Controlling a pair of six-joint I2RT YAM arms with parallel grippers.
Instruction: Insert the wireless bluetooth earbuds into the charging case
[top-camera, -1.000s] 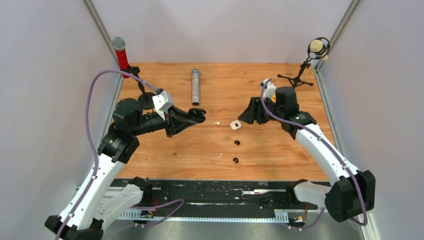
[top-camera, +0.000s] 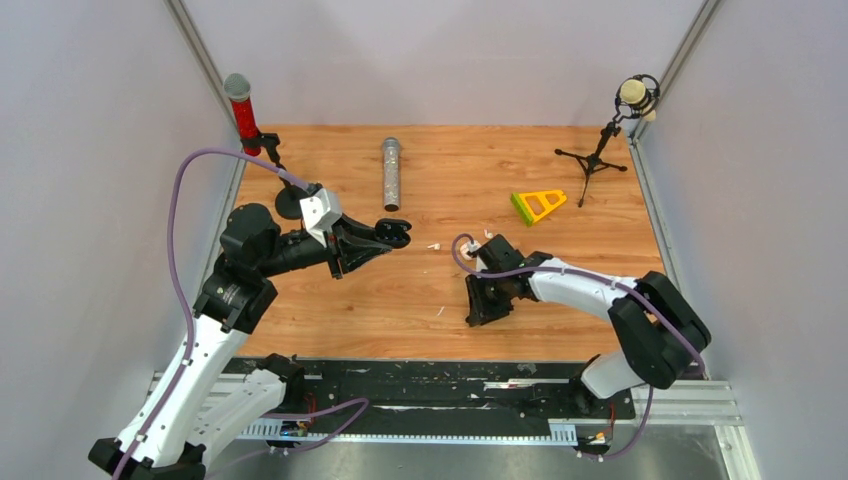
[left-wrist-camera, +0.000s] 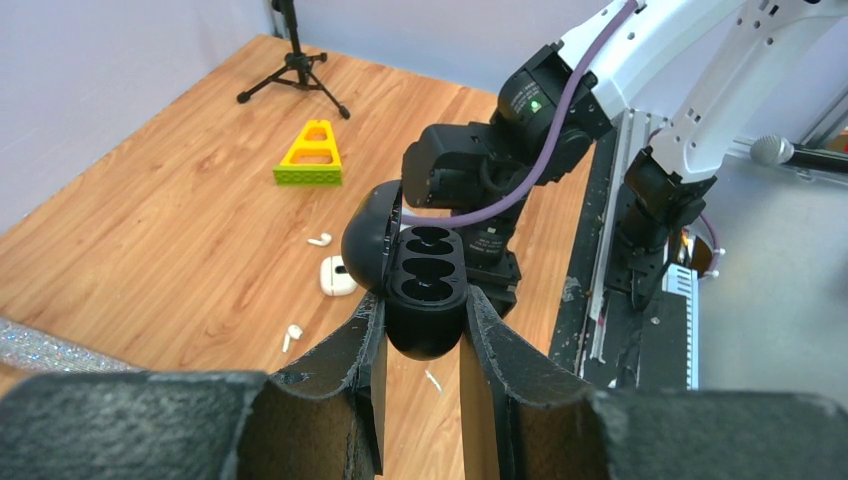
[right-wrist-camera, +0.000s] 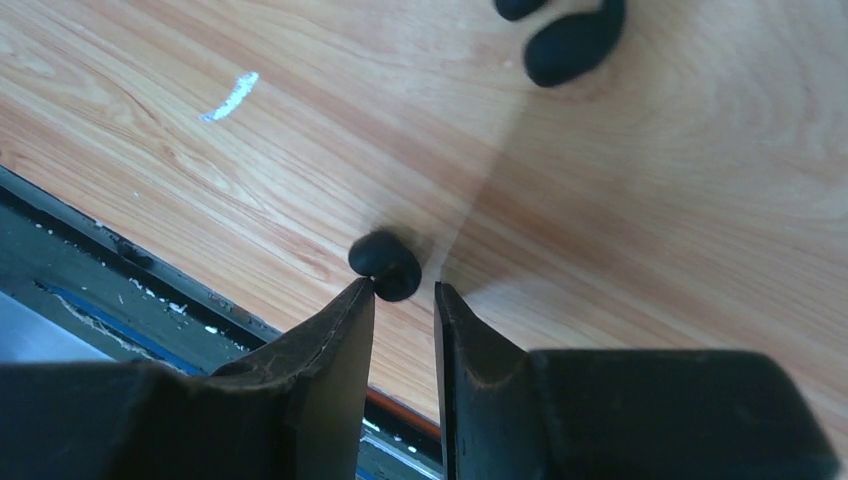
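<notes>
My left gripper is shut on the open black charging case (top-camera: 393, 233), raised at the left of the work area, its wells empty in the left wrist view. My right gripper is low over the table's front part, fingers part open, with a black earbud (right-wrist-camera: 385, 265) just beyond its fingertips. Further off in the right wrist view lie more black pieces (right-wrist-camera: 570, 50), blurred, probably another earbud. A white case (left-wrist-camera: 337, 275) and white earbuds (left-wrist-camera: 321, 240) lie on the wooden table.
A silver microphone (top-camera: 391, 175) lies at the back. A yellow-green triangle (top-camera: 537, 205) lies behind the right arm. Microphone stands (top-camera: 590, 160) occupy both back corners. The front-left table surface is clear. A dark rail (right-wrist-camera: 120, 260) runs along the front edge.
My right gripper has swung down and toward the front left, over the black earbuds, hiding them in the top view. The left arm with the case has barely moved.
</notes>
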